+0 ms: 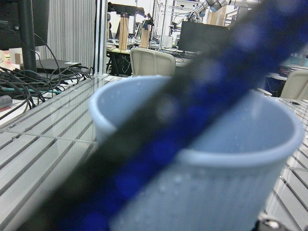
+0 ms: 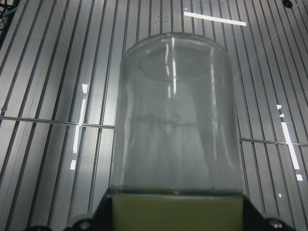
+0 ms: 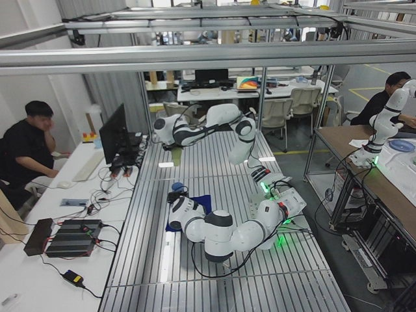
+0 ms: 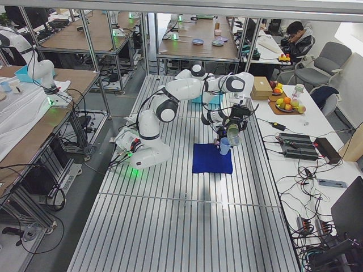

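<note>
A light blue cup (image 4: 224, 146) is upright above the blue cloth (image 4: 211, 164) at my left gripper, whose blurred dark finger crosses the cup (image 1: 226, 192) in the left wrist view; the fingers seem to be round it, though their state is unclear. My right gripper is shut on a clear jar with a green lid (image 2: 175, 110), held above the metal table (image 2: 57, 72). In the camera right view the jar (image 4: 234, 134) appears just behind and above the cup.
White desks with cables, a monitor (image 3: 114, 140) and black power units (image 3: 71, 237) line the table's side. A box (image 4: 261, 88) and fruit plate (image 4: 286, 106) stand on the desk. The table's front is clear.
</note>
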